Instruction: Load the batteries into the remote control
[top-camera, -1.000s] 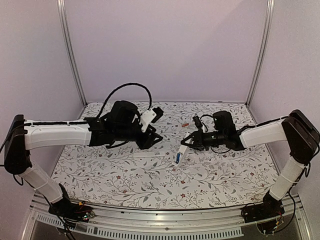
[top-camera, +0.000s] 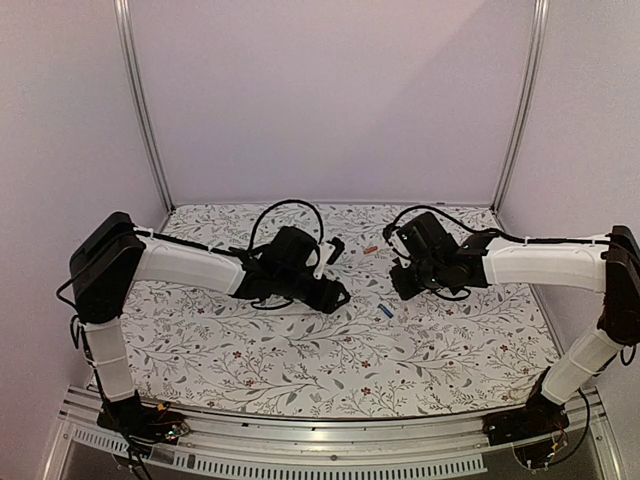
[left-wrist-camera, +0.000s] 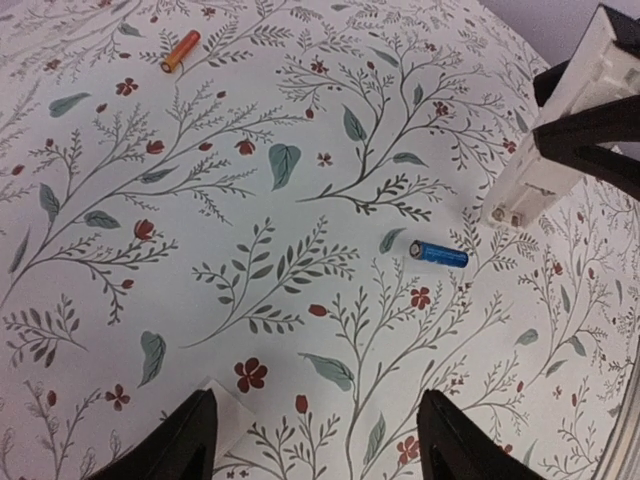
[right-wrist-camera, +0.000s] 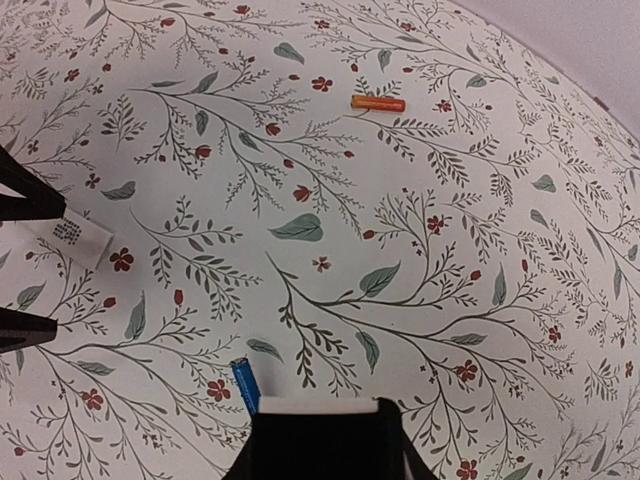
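A white remote body is held up in my right gripper (top-camera: 400, 270), which is shut on it; in the right wrist view the black fingers hide most of it. A blue battery (left-wrist-camera: 438, 254) lies on the table (top-camera: 300, 370) below it, and an orange battery (left-wrist-camera: 180, 50) lies farther back. My left gripper (top-camera: 335, 272) stands open left of the blue battery, nothing between its fingers. Beneath it a flat white piece lies on the table, partly hidden, with small dark markings in the right wrist view.
The front of the patterned table is clear. Walls (top-camera: 80, 150) stand at the back and on both sides. The two arms face each other over the middle.
The right gripper has moved right and turned with the remote. The blue battery, earlier against the remote, now lies apart from it. The left gripper has moved right and lower.
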